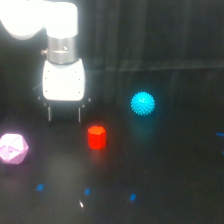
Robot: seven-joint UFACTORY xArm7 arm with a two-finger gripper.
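The white arm's gripper (65, 115) points downward at the upper left. Its two thin dark fingers stand well apart, so it is open with nothing between them. To the right of the gripper and nearer the camera, a red cylinder (97, 138) stands upright on the dark surface. A pink faceted ball (13, 149) lies at the left edge. The spiky cyan ball (142, 103) is farther back, right of centre. None of these objects is touched by the fingers.
Small blue marks (87, 191) dot the dark tabletop (175, 170) in front, and a white speck (81, 204) lies near them. Dark curtain-like folds (150, 50) form the background. The right side of the surface is largely bare.
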